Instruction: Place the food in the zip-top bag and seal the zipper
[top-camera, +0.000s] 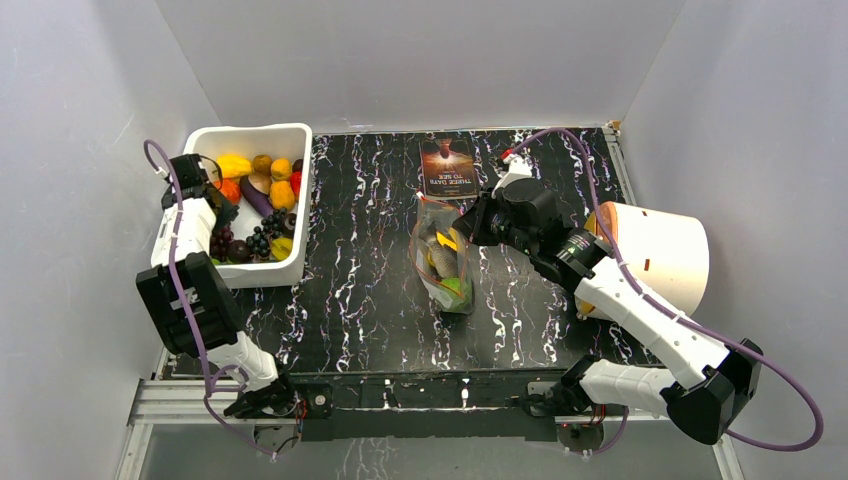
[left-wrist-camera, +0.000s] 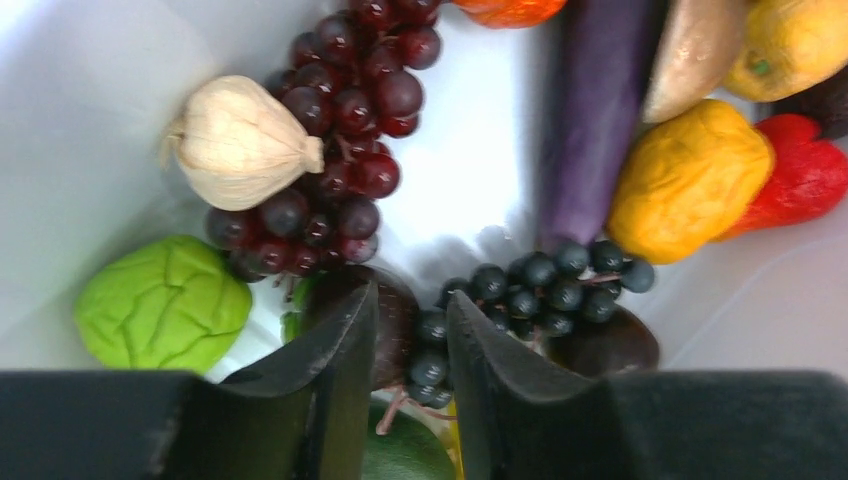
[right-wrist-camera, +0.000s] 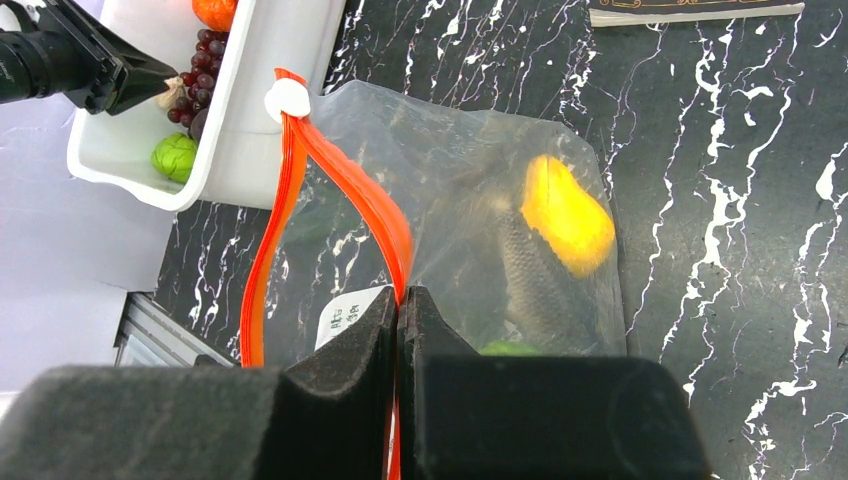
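The clear zip top bag (right-wrist-camera: 470, 230) stands at mid-table, its orange zipper strip (right-wrist-camera: 378, 205) spread apart at the mouth. Through its film show a yellow food piece (right-wrist-camera: 565, 215), a grey fish-like piece (right-wrist-camera: 535, 285) and something green (right-wrist-camera: 510, 348). My right gripper is shut on the bag's zipper edge. Over the white bin, my left gripper is part open with nothing held between its fingers. Beneath it lie a dark round fruit (left-wrist-camera: 360, 315) and black grapes (left-wrist-camera: 550, 285). Red grapes (left-wrist-camera: 350, 120), a garlic bulb (left-wrist-camera: 240, 140) and a green cabbage (left-wrist-camera: 165, 305) lie nearby.
The white bin (top-camera: 305, 215) also holds an eggplant (left-wrist-camera: 605, 110) and several other foods. A book (top-camera: 448, 168) lies behind the bag. At the right stands a large cream cylinder (top-camera: 655, 260). Table between bin and bag is clear.
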